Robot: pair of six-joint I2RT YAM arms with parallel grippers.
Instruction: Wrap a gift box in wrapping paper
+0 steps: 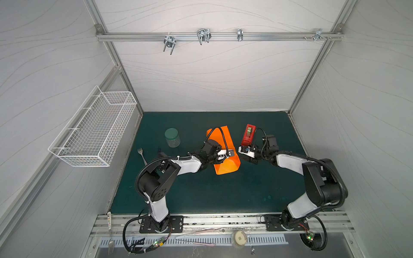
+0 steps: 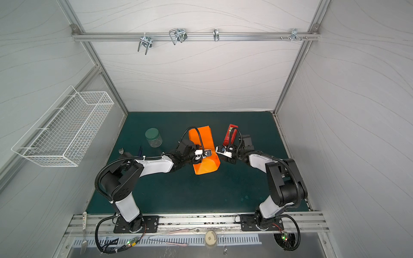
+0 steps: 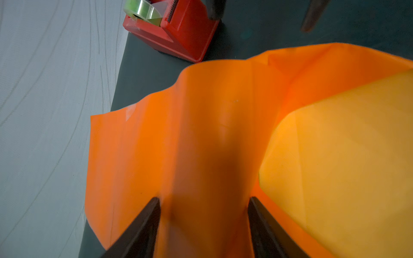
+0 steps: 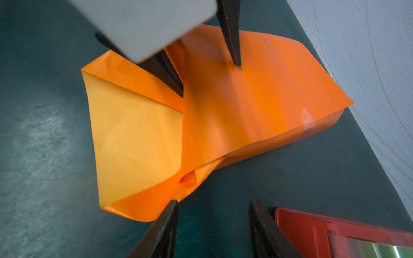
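Note:
The box in orange wrapping paper (image 1: 220, 137) lies mid-table; its near end is an unfolded flap with a yellow inside (image 4: 133, 137). My left gripper is over this near end, its fingers (image 4: 232, 43) parted on either side of the folded paper, with no firm grip showing. To the right of the package, my right gripper has its fingertips apart, and only dark mat shows between them. A small clear tape piece (image 4: 306, 118) sits on the package's side edge. The red tape dispenser (image 1: 248, 135) stands just behind my right gripper.
A glass jar with a green lid (image 1: 172, 137) stands at the back left, with a fork (image 1: 142, 155) nearby. A white wire basket (image 1: 94, 129) hangs on the left wall. The table's front stretch is clear.

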